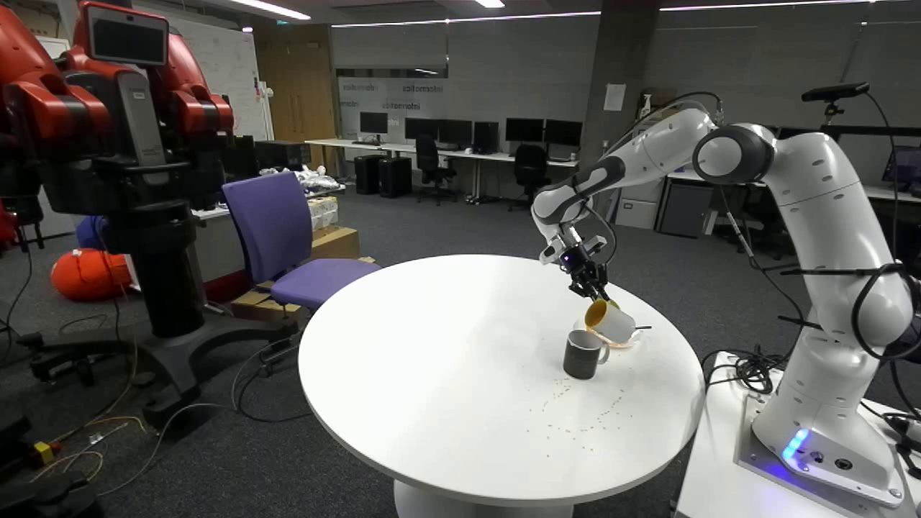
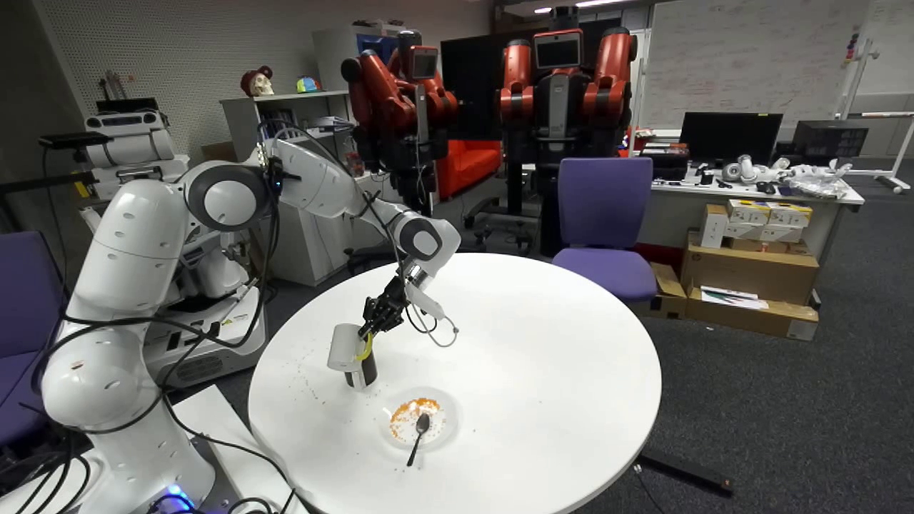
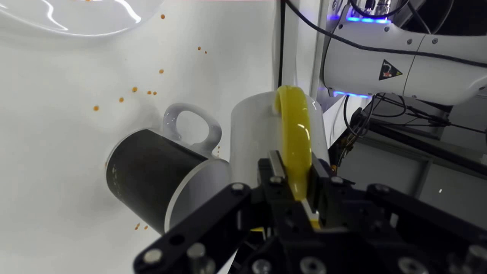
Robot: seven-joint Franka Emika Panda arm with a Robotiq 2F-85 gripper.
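Observation:
My gripper is shut on the yellow handle [image 3: 295, 132] of a white mug [image 3: 255, 132] with a yellow inside. In exterior view 1 the white mug [image 1: 616, 324] is held tipped on its side, its yellow mouth facing left, above and just behind a dark grey mug [image 1: 581, 355]. That dark mug stands upright on the table; in the wrist view its black side [image 3: 150, 176] and pale handle [image 3: 212, 132] show right beside the held mug. The inside of the dark mug is mostly hidden.
A clear plate [image 2: 450, 420] with orange bits and a black spoon [image 2: 418, 437] lies near the mugs on the round white table [image 2: 548, 377]. Small orange bits are scattered around the dark mug. The table's far side from the arm is clear.

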